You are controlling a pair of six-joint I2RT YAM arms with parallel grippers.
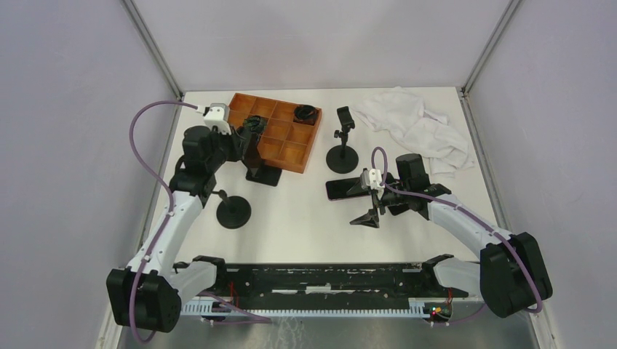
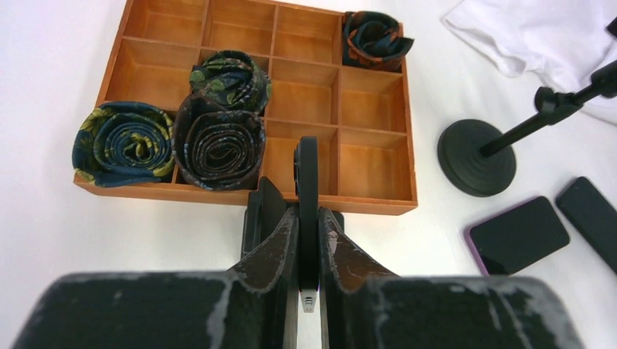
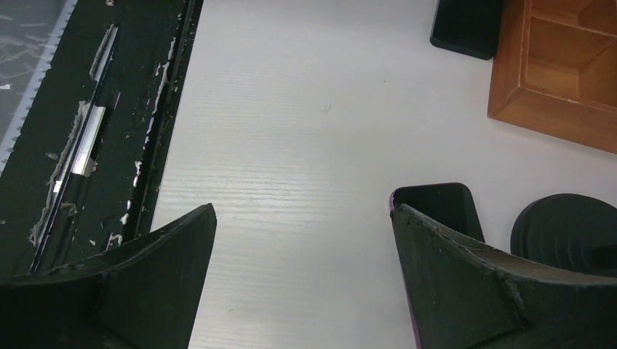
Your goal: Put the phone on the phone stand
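Observation:
My left gripper is shut on an upright dark phone (image 2: 308,182), seen edge-on above a dark stand (image 2: 263,211) just in front of the wooden organizer; whether it touches the stand I cannot tell. My right gripper stands open low over the table, beside a phone (image 3: 436,200) lying flat with a purple edge. A round-based stand (image 1: 342,161) stands at centre back, and another round base (image 1: 233,212) at the left front.
The wooden organizer (image 1: 295,153) holds rolled ties. A white cloth (image 1: 407,123) lies at the back right. The front middle of the table is clear.

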